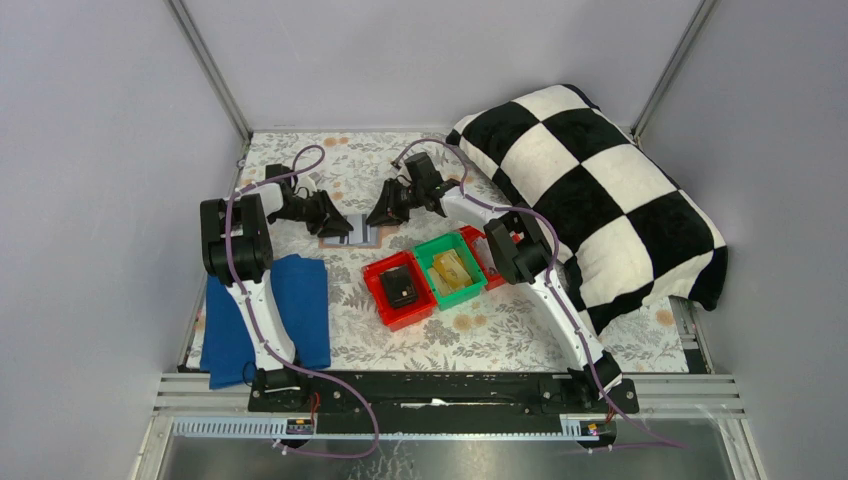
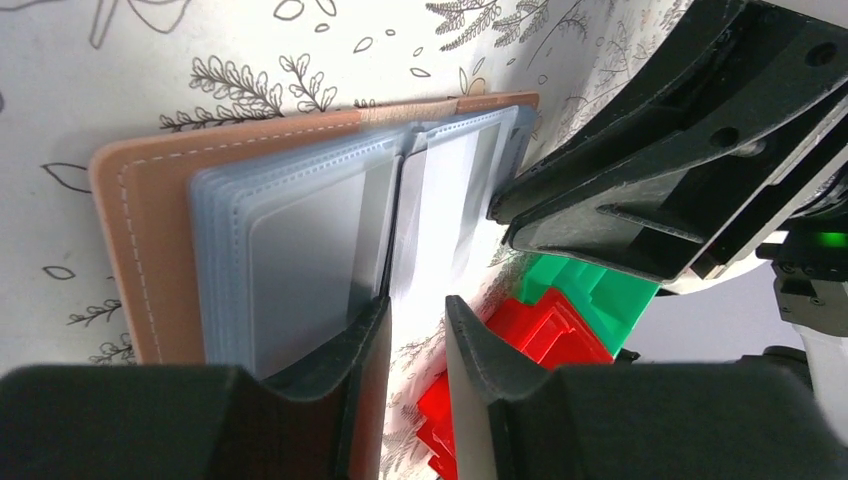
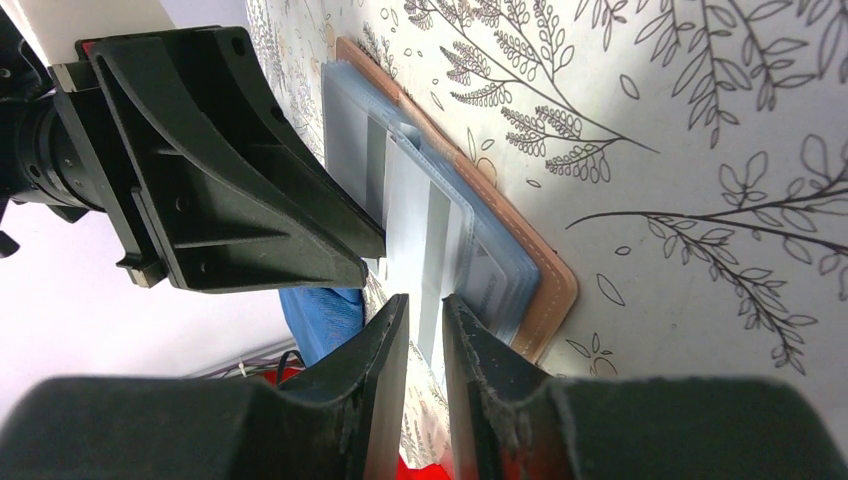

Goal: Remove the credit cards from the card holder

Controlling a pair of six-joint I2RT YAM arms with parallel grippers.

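The card holder (image 1: 358, 231) lies spread open between my two grippers, with a brown stitched cover (image 2: 140, 250) and a stack of clear bluish sleeves (image 2: 300, 240). A white panel (image 2: 432, 190) shows by the fold; whether it is a loose card I cannot tell. Over the holder's left part, my left gripper is part open, one finger close to the sleeves. My right gripper stands part open above the right-hand sleeves (image 3: 490, 260). No card shows clearly gripped in either; contact with the sleeves is hard to judge.
In front of the holder stand a red box (image 1: 402, 318) with a black item, a green box (image 1: 478, 272) with a yellow packet, and another red box partly under the right arm. Blue cloth (image 1: 300, 310) lies front left, a checkered cushion (image 1: 610, 190) at right.
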